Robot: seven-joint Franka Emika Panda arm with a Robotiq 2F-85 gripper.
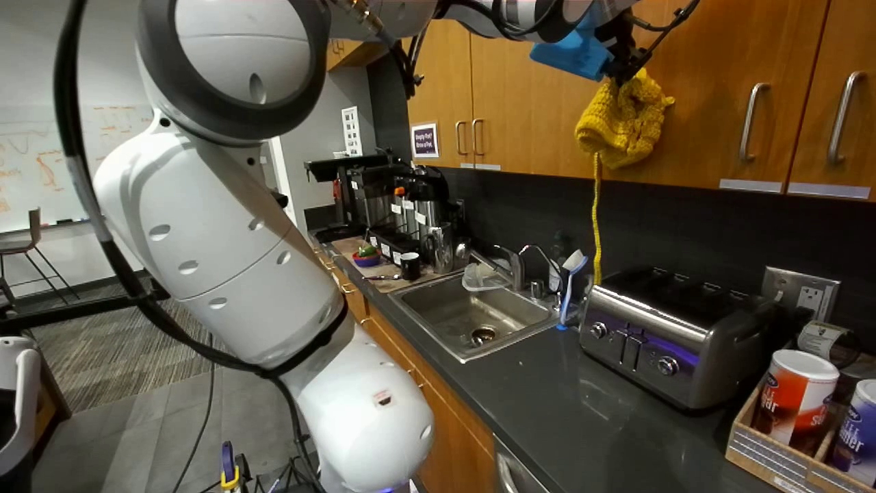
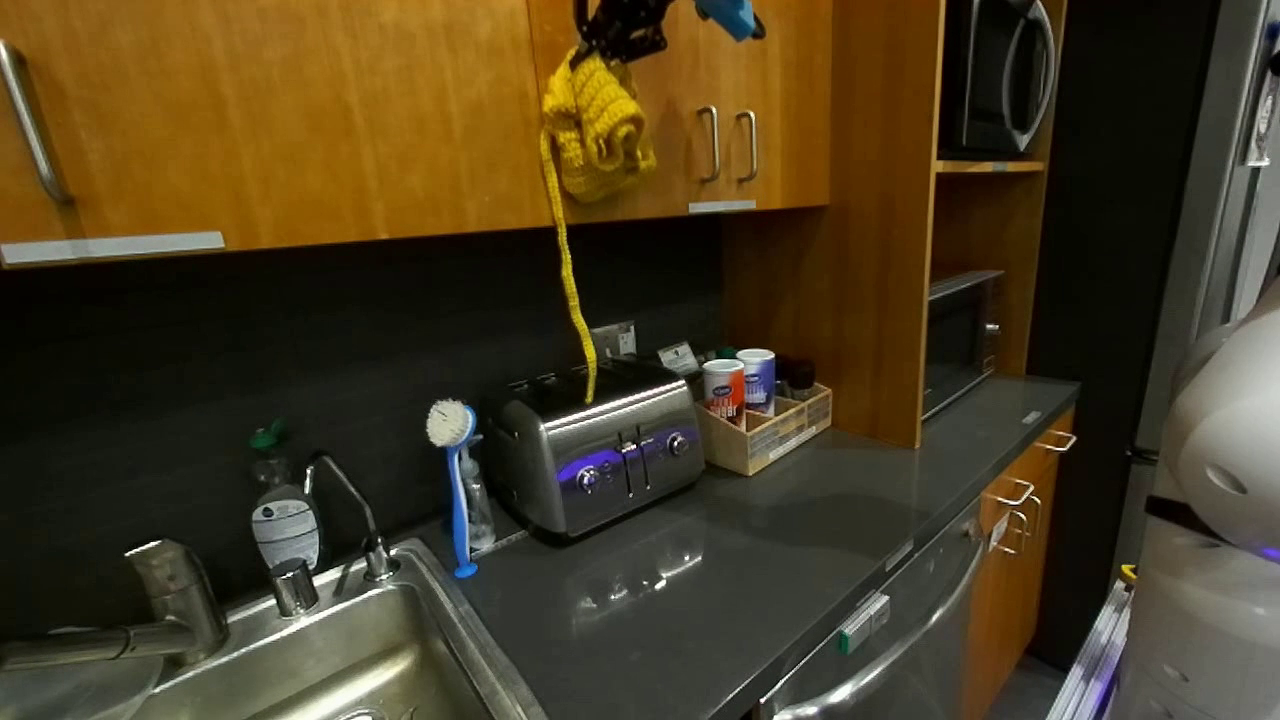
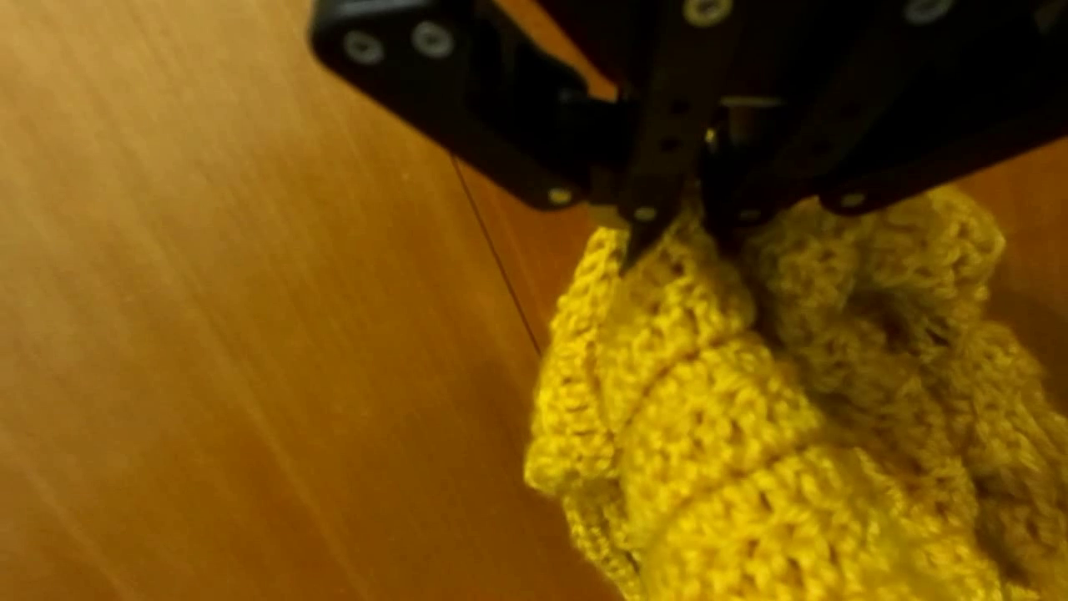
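Note:
A bunched yellow knitted cloth [image 1: 621, 123] hangs in the air in front of the wooden upper cabinets. My gripper is shut on its top edge, with the knit pinched between the dark fingertips. In the wrist view the folds of the cloth [image 3: 731, 431] fill the lower right. From the bundle a long yellow strand [image 2: 565, 252] dangles straight down, its lower end level with the top of the silver toaster [image 2: 618, 450]. Whether the strand touches the toaster, I cannot tell.
Left of the toaster stand a blue dish brush [image 2: 458, 486] and the steel sink [image 1: 410, 308]. A wooden box [image 2: 768, 438] with canisters sits to its right. Cabinet doors [image 1: 698, 90] are close behind the cloth. The dark counter [image 2: 720, 540] before the toaster is clear.

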